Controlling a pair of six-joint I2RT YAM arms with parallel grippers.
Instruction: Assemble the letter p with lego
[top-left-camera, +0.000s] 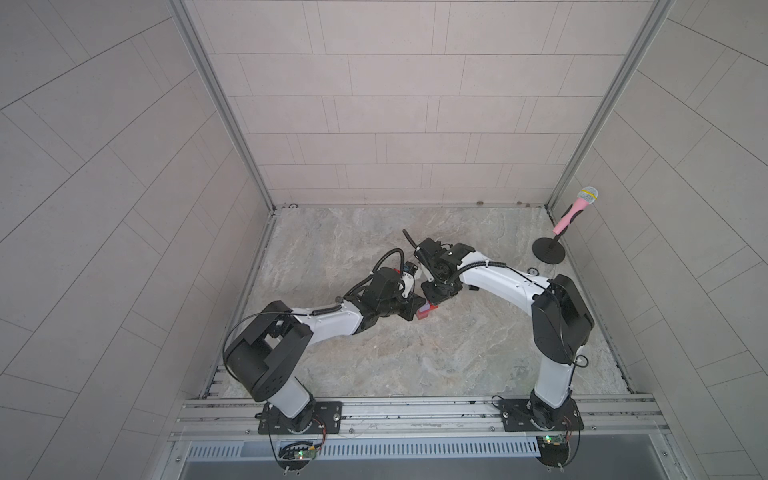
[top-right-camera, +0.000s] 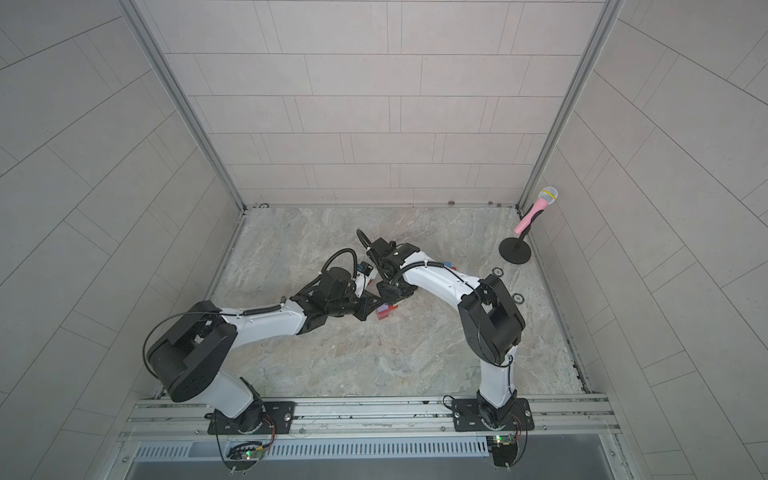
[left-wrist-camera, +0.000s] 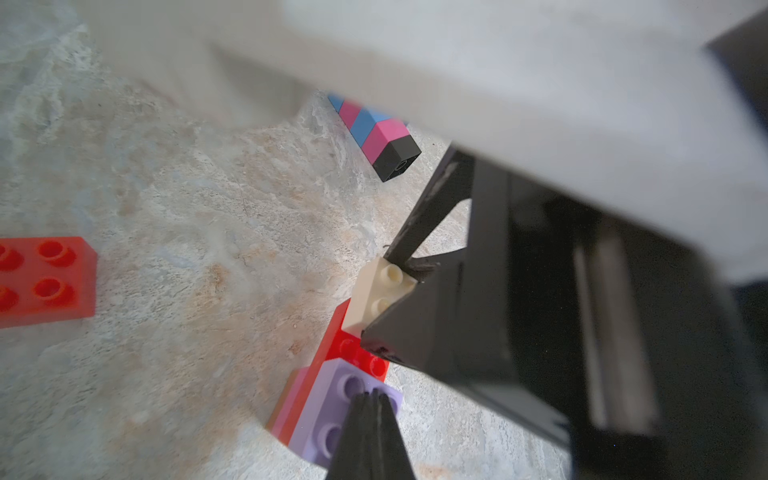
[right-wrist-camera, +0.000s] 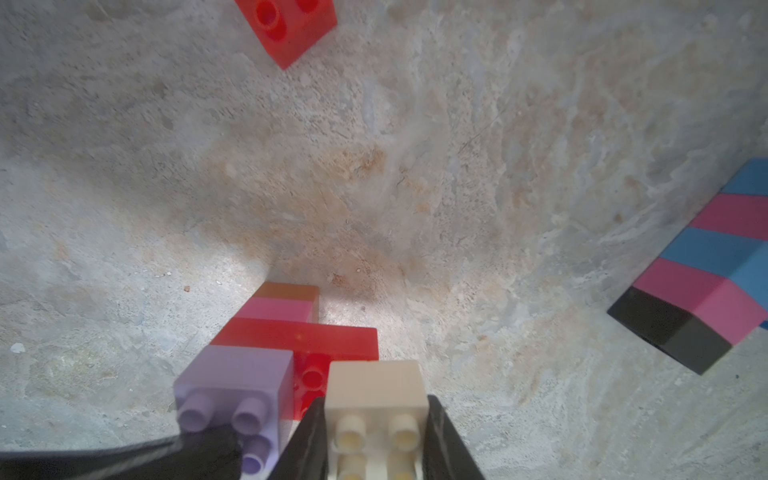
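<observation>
A stack of brown, pink and red bricks stands on the table, with a purple brick (right-wrist-camera: 236, 372) on one end of the longer red brick (right-wrist-camera: 336, 340). My left gripper is shut with nothing showing between its tips, which reach onto the studded top of the purple brick. Beside that brick, over the red brick's other end, a cream brick (right-wrist-camera: 376, 382) is held by my right gripper, shut on it. I cannot tell whether the cream brick is pressed down fully. From above, the two grippers nearly meet and mostly cover the stack (top-left-camera: 423, 313).
A loose red brick (left-wrist-camera: 49, 280) lies apart from the stack. On the other side rests a row of blue and pink bricks (right-wrist-camera: 712, 256) with a black end. A pink microphone on a stand (top-left-camera: 569, 216) is at the far right. Table in front is clear.
</observation>
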